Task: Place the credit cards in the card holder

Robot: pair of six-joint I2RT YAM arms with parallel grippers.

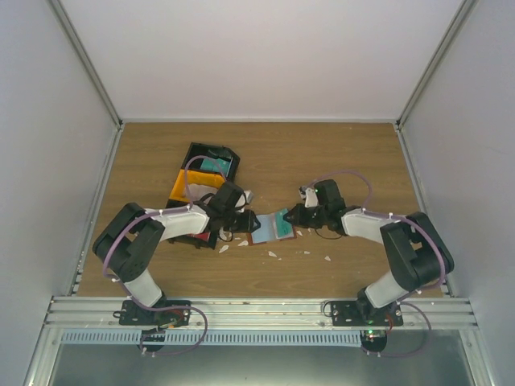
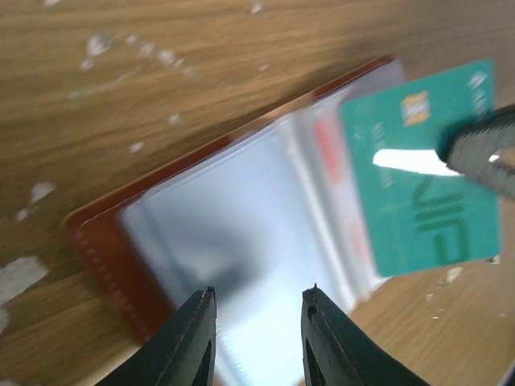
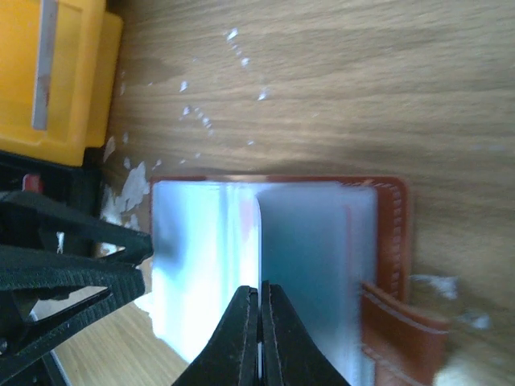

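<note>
The brown card holder [image 1: 261, 239] lies spread on the table, with pale clear sleeves [image 2: 233, 217] showing. My right gripper is shut on a teal credit card [image 2: 418, 209], which hangs tilted above the holder's right side. In the right wrist view only a thin edge of that card shows. Whether its lower edge is inside a sleeve, I cannot tell. Above the holder's left part, my left gripper has its fingers apart, and only sleeve surface appears beyond the gap.
To the left stands a container with a yellow compartment [image 3: 88, 88] and black ones; another teal card [image 1: 214, 166] lies in its back black compartment. White paint marks [image 2: 20, 277] dot the wood around the holder. Right of the right arm, the table is clear.
</note>
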